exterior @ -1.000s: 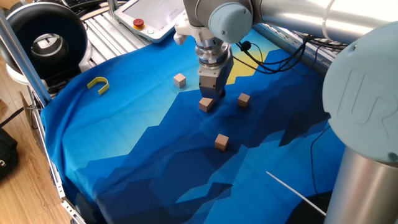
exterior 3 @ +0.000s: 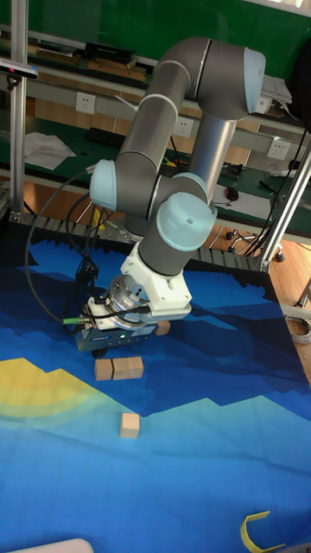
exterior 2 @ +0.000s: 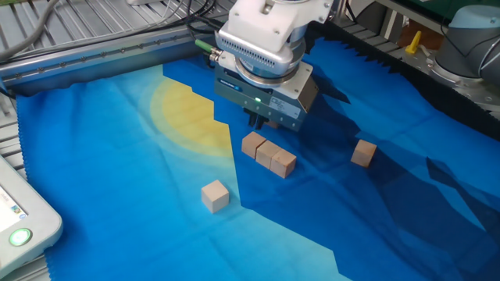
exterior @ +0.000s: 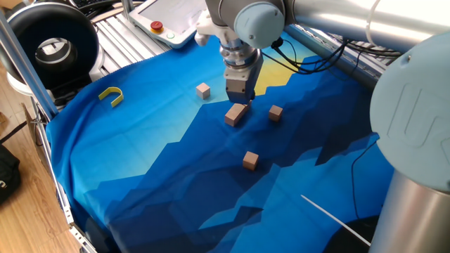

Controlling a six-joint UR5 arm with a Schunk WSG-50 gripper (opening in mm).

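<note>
My gripper (exterior 2: 255, 122) hangs just above and behind a row of three wooden blocks in exterior view 2. Its dark fingers are small and close together; whether they are open or shut is unclear, and no block shows between them. The row (exterior 2: 267, 154) lies on the blue cloth, its blocks side by side with hardly any gap. A paler block (exterior 2: 215, 196) sits apart on the light-blue area, and another block (exterior 2: 363, 153) stands alone to the right. One more block (exterior 2: 272, 124) is mostly hidden behind the gripper.
A yellow curved piece (exterior: 111, 95) lies near the cloth's left edge in exterior view 1. Behind the cloth rests a control pendant (exterior: 167, 21) with a red button. Much of the front cloth (exterior: 176, 176) is bare. A thin white rod (exterior: 334, 219) lies at lower right.
The gripper has risen a little from the row in exterior view 1, uncovering more of it. The blocks outside the row appear unmoved.
</note>
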